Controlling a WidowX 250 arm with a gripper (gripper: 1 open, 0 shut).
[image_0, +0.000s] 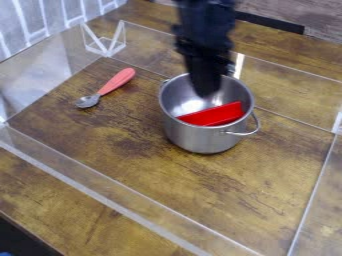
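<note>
My gripper (205, 65), dark and motion-blurred, hangs over the back of a steel pot (201, 135); whether its fingers are open or shut is unclear. A red block (214, 115) lies inside the pot. To the left on the wooden table, a spoon with a red handle (116, 82) lies apart from the pot.
Clear panels border the wooden table (120, 180) at left, back and right. A white rack stands at the back left. The table is bare in front of the pot and around the spoon.
</note>
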